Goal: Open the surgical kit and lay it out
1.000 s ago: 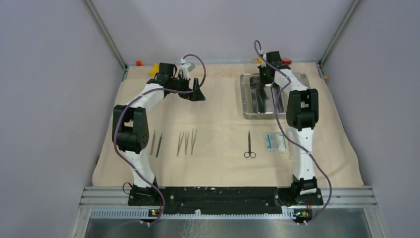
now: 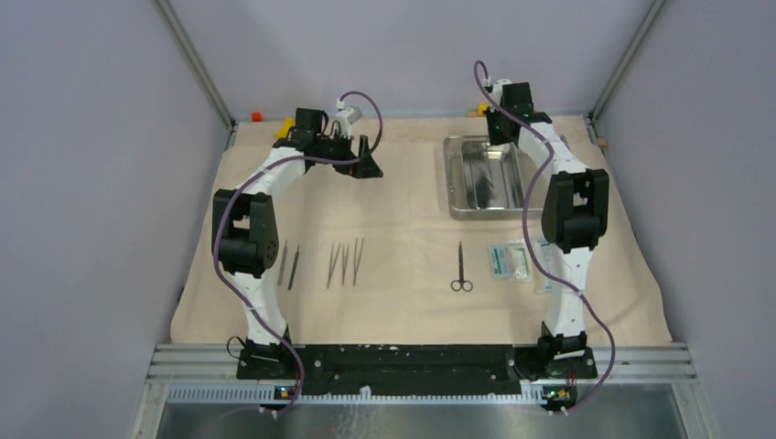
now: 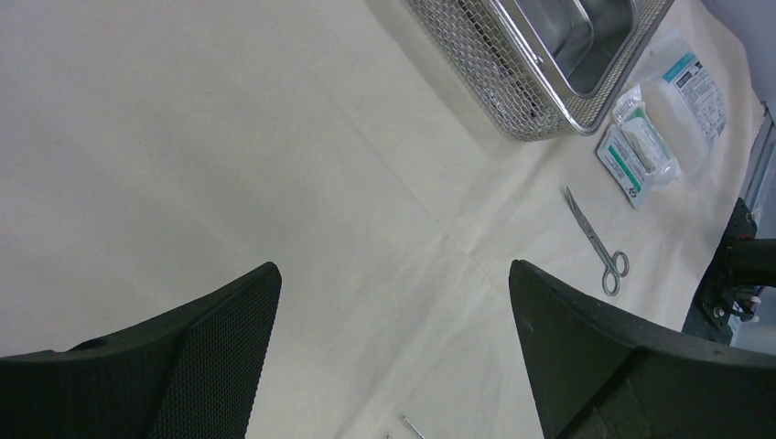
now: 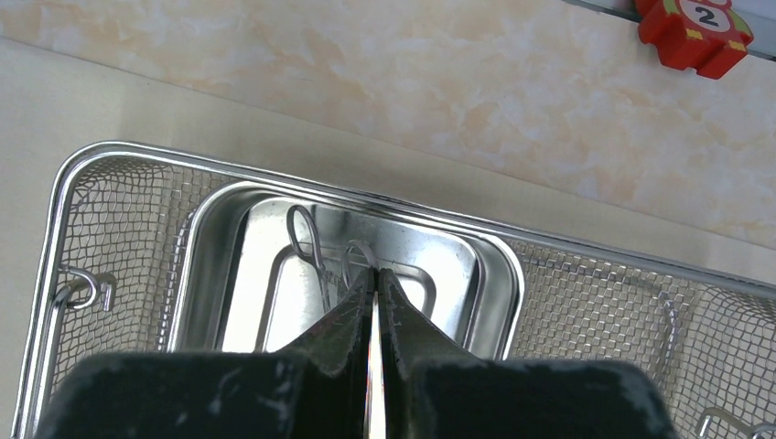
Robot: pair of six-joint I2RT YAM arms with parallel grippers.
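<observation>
My left gripper stands open above bare cloth, with nothing between its fingers. In the right wrist view, my right gripper is shut over a steel inner tray (image 4: pixel 509 343), which sits in a mesh basket (image 4: pixel 55 247). A ring-handled instrument (image 4: pixel 305 233) lies below the tips. One of its rings meets the fingertips; whether it is pinched there I cannot tell. Its lower part is hidden by the fingers. On the cloth lie scissors (image 2: pixel 461 270), tweezer-like tools (image 2: pixel 345 263), slim handles (image 2: pixel 293 268) and sealed packs (image 2: pixel 510 261).
A red numbered block (image 4: pixel 695 35) stands beyond the basket's far side. Yellow pieces (image 2: pixel 285 129) lie at the back left. The cloth (image 2: pixel 393 219) is clear between the left tools and the basket. The right arm covers part of the basket and packs.
My right gripper has shifted toward the back and slightly right in the top view. An instrument in the tray now shows at a slant. The left arm has moved only a little.
</observation>
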